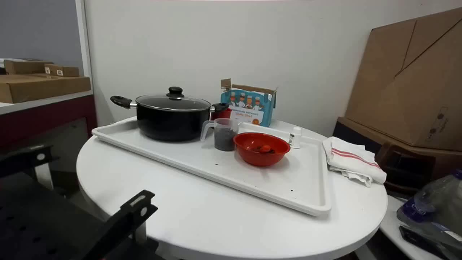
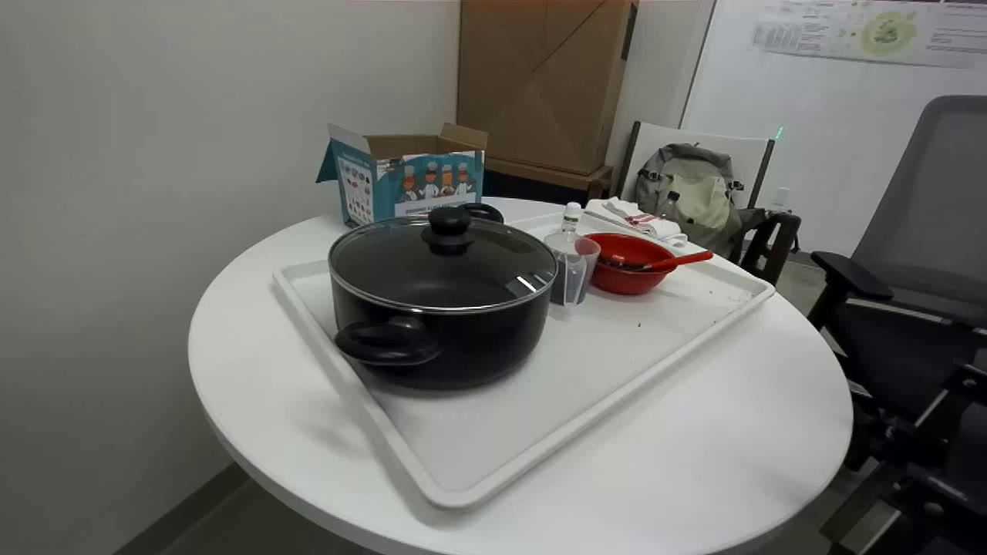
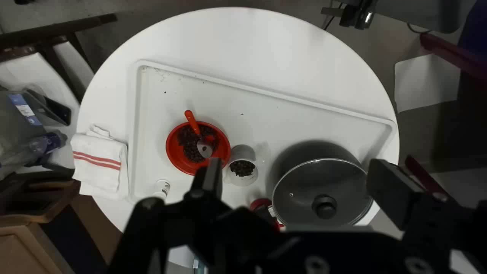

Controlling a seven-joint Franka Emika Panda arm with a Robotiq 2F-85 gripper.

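Observation:
High above the table, my gripper is open, its two fingers spread wide with nothing held between them. A black pot (image 1: 173, 125) with a glass lid (image 2: 389, 264) on it stands at one end of the white tray (image 1: 208, 172). Beside the pot is a clear measuring cup (image 1: 225, 135) with dark pieces inside. A red bowl (image 1: 261, 152) next to the cup contains dark bits and a red-handled spoon (image 3: 192, 122), whose handle sticks out over the rim. Neither exterior view shows the gripper.
A small white-capped bottle (image 1: 295, 137) stands near the bowl. Off the tray lie a folded striped towel (image 1: 353, 160) and an open blue box (image 1: 249, 106). Behind the cup is a red item (image 3: 260, 204), partly hidden. The tray's front half is mostly clear, with a few specks.

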